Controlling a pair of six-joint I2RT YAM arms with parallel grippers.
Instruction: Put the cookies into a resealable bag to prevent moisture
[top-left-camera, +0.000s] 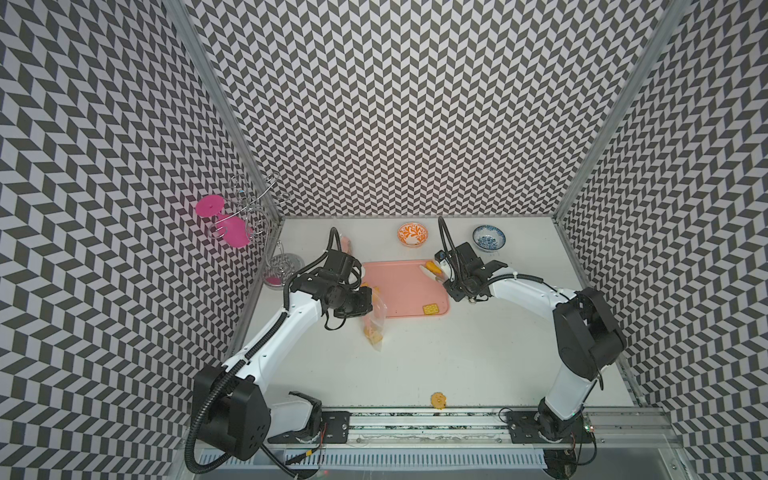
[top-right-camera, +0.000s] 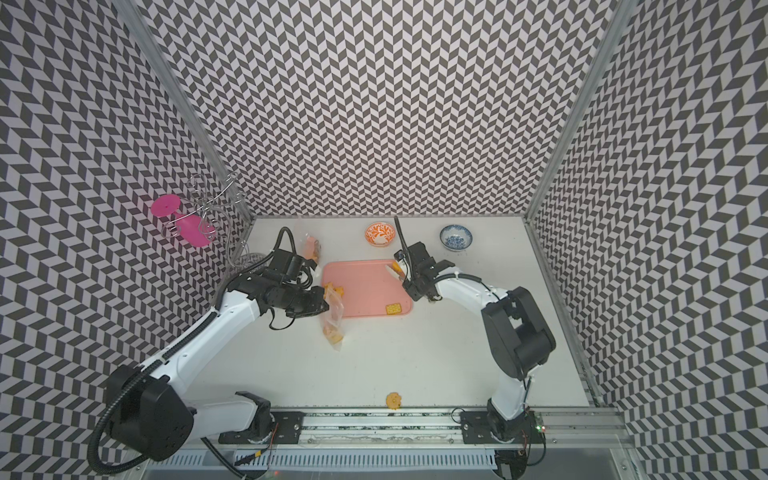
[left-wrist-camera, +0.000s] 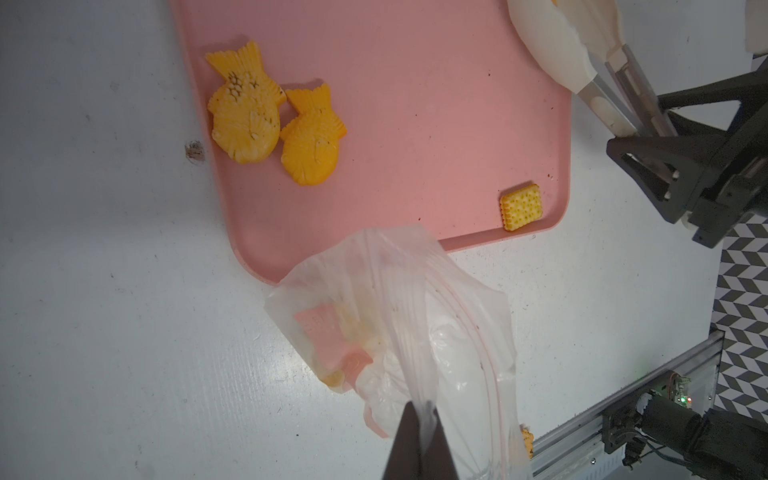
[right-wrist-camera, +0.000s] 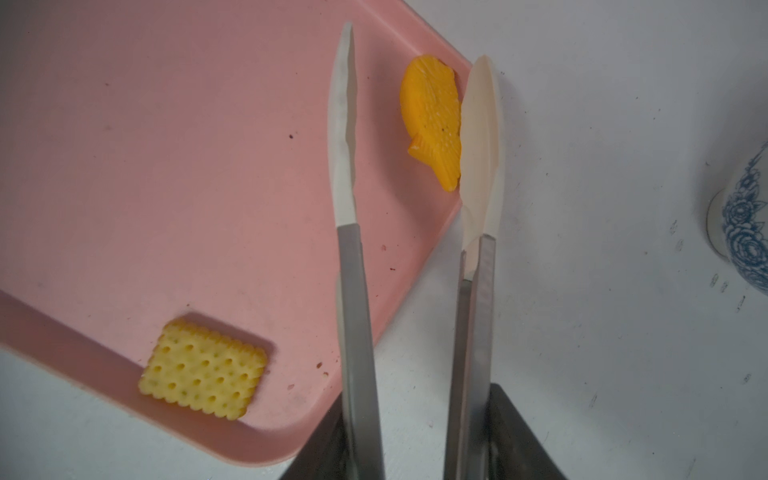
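Note:
The resealable bag (left-wrist-camera: 472, 336) hangs from my left gripper, which is shut on its plastic near the mouth. Something pinkish and yellow shows through the bag. My right gripper is shut around tongs (right-wrist-camera: 357, 312), whose white tips are spread apart over the pink tray's edge. Between those tips lies an orange fish-shaped cookie (right-wrist-camera: 432, 120), closer to the right tip; whether it is touched I cannot tell. A yellow square cookie sits in the tray's near right corner. Two fish cookies (left-wrist-camera: 246, 112) rest at the tray's left side.
The pink tray (top-left-camera: 400, 288) occupies the middle of the table. Behind it stand an orange patterned bowl (top-left-camera: 413, 234) and a blue patterned bowl (top-left-camera: 489, 238). One loose cookie (top-left-camera: 438, 400) lies at the front edge. A wire rack (top-left-camera: 252, 212) is at the left.

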